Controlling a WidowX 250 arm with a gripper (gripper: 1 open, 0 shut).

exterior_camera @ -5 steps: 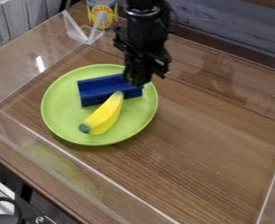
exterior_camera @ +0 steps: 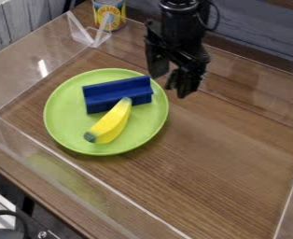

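A green plate (exterior_camera: 71, 121) sits on the wooden table, holding a long blue block (exterior_camera: 117, 91) at its back and a yellow banana (exterior_camera: 108, 123) toward the front. My black gripper (exterior_camera: 173, 73) hangs open just beyond the plate's back right edge, above and right of the blue block, apart from it, with nothing seen between its fingers.
A can (exterior_camera: 108, 13) with a yellow and blue label stands at the back left. Clear plastic walls edge the table. The wooden surface (exterior_camera: 224, 149) to the right is bare. A dark cable shows at the lower left.
My gripper has moved from over the blue block to the right, off the plate's edge. The block and banana look almost unmoved.
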